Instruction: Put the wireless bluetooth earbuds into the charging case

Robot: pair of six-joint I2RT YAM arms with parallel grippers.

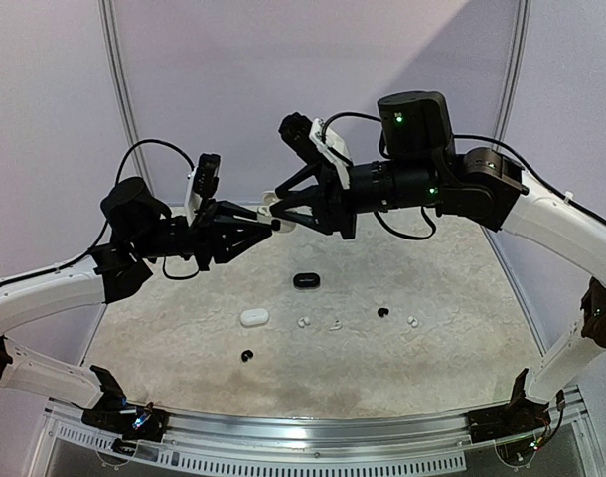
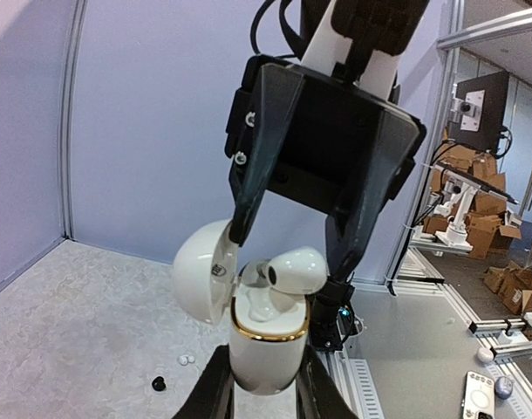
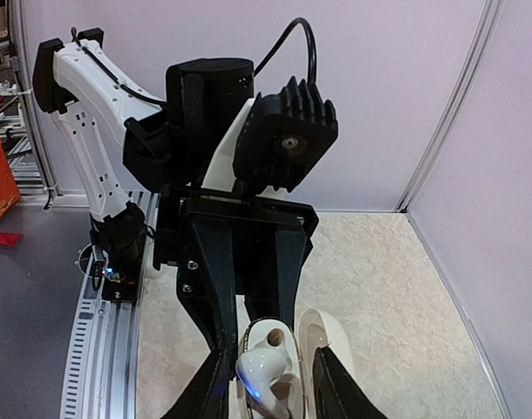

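In mid-air, my left gripper point(image 1: 266, 225) is shut on an upright white charging case point(image 2: 266, 345) with its lid point(image 2: 199, 271) flipped open. A white earbud sits at the case's mouth; in the right wrist view the earbud point(image 3: 264, 369) lies tilted over one well, its stem showing blue light, beside an empty-looking hollow. My right gripper is part open around the top of the case, fingers either side; whether it touches the earbud is unclear.
On the floor of the workspace lie a black case point(image 1: 306, 280), a white case point(image 1: 254, 317), and several loose earbuds, black point(image 1: 247, 355) and white point(image 1: 335, 324). Walls enclose the sides and back.
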